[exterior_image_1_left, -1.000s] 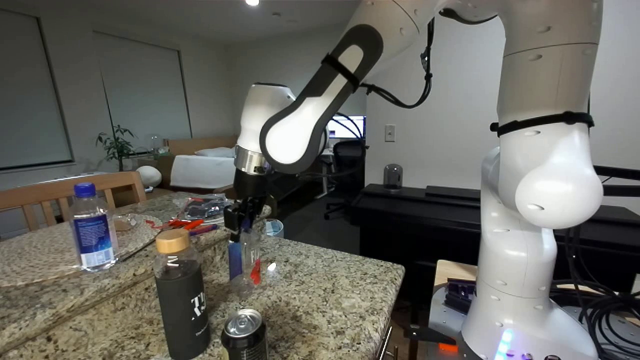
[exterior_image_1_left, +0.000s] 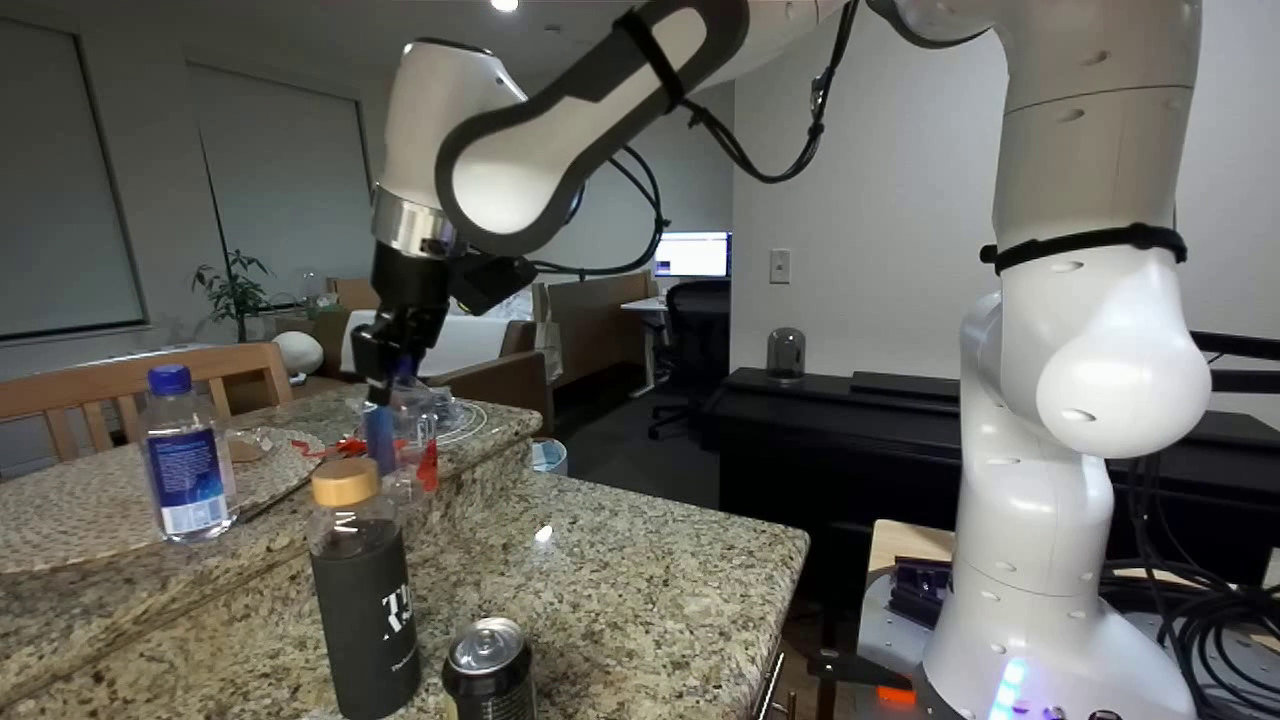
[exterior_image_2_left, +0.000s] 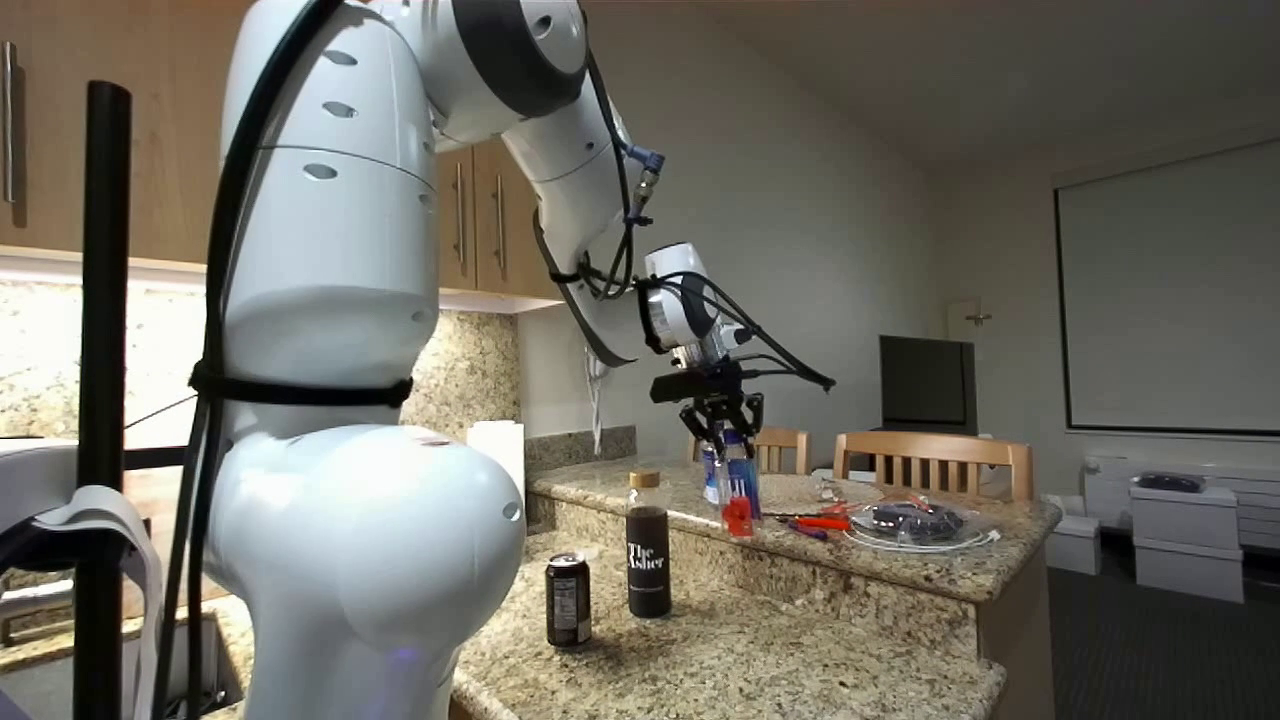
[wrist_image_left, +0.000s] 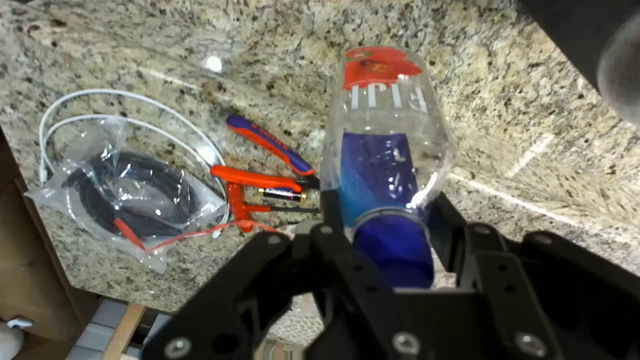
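A clear Fiji bottle (wrist_image_left: 384, 120) with a blue cap and a red flower mark is gripped near its neck. My gripper is shut on it, with the black fingers on either side below the cap. In exterior view 1 the gripper (exterior_image_1_left: 402, 354) and the held bottle (exterior_image_1_left: 381, 438) are over the front edge of the raised counter (exterior_image_1_left: 504, 416). Exterior view 2 shows the bottle (exterior_image_2_left: 739, 486) roughly upright under the gripper (exterior_image_2_left: 723, 420). Whether its base touches the counter I cannot tell.
Another blue-capped bottle (exterior_image_1_left: 190, 462) stands on the raised counter. A wood-capped dark bottle (exterior_image_1_left: 363, 600) and a black can (exterior_image_1_left: 489, 672) are on the lower counter. Pliers (wrist_image_left: 270, 144), a bagged cable (wrist_image_left: 138, 192) and white cord lie on the raised counter.
The arm has carried the bottle up and to the left in exterior view 1, from above the lower counter to the raised counter's edge. The other bottles and the can have not moved.
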